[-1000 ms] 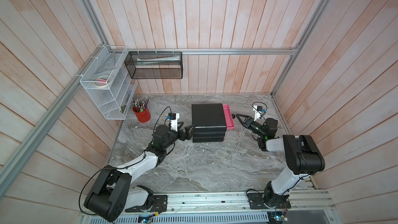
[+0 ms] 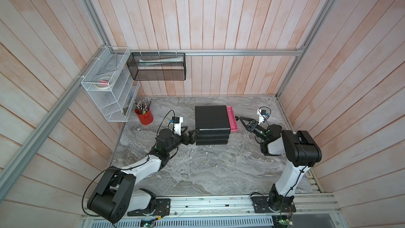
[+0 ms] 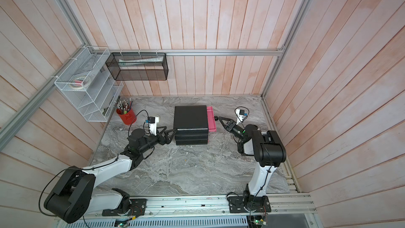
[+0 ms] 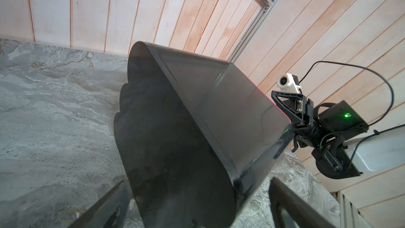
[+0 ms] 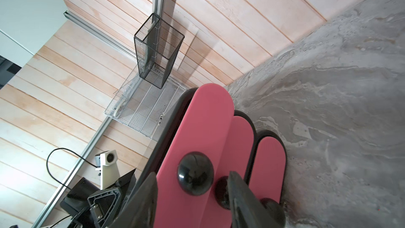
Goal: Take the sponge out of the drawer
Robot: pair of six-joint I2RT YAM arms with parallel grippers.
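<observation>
A dark drawer cabinet stands on the table between my arms. Its top pink drawer is pulled out a little way to the right; I see no sponge in the part that shows. In the right wrist view the drawer's round black knob faces my right gripper, which is open, its fingers short of gripping it. Two lower pink drawer fronts with knobs show beneath. My left gripper is open at the cabinet's closed left side, a finger on either side of its back panel in the left wrist view.
A red cup of pencils is at the back left. White wire shelves and a black mesh basket hang on the walls. The table front is bare.
My right arm's elbow has swung left, while its gripper has shifted only slightly near the knob. The left arm has barely moved, and the drawer looks the same.
</observation>
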